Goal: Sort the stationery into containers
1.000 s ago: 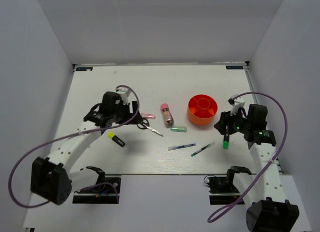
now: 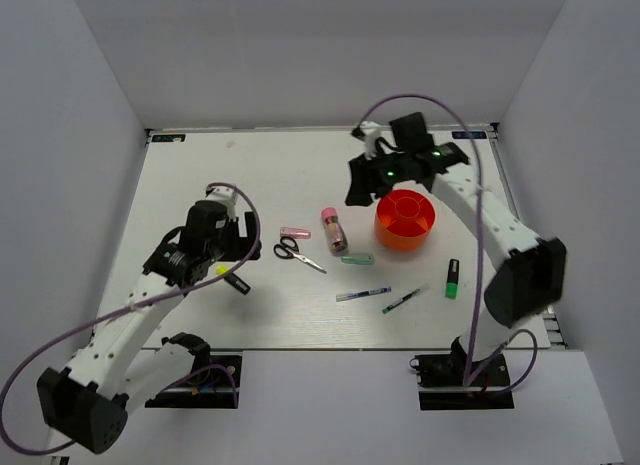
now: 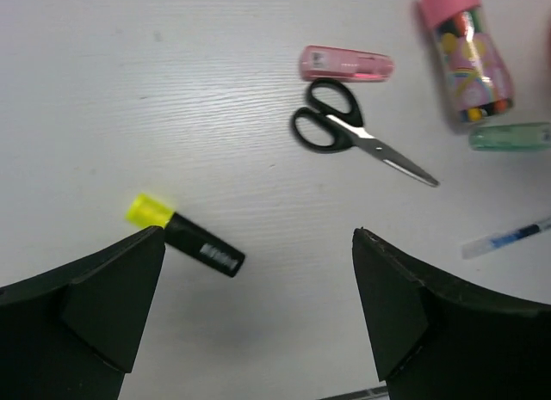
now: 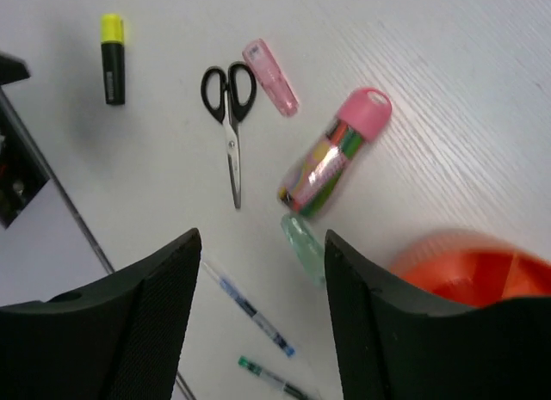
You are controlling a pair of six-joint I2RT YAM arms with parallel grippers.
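Observation:
On the white table lie a yellow-capped highlighter [image 2: 234, 281], black-handled scissors [image 2: 300, 256], a pink eraser-like piece [image 2: 295, 232], a crayon tube [image 2: 334, 231], a green translucent item [image 2: 357, 258], two pens [image 2: 363, 293] [image 2: 402, 300] and a green-tipped marker [image 2: 452, 278]. An orange divided container [image 2: 404, 237] stands right of centre. My left gripper hangs open and empty above the highlighter. My right gripper is high near the container's back-left side, fingers apart, nothing between them, blurred in the top view.
The back and left of the table are mostly clear. Walls stand on both sides, and the arm bases sit at the front edge.
My right arm has swung from the right side up and leftward to above the container's back. My left arm has moved left.

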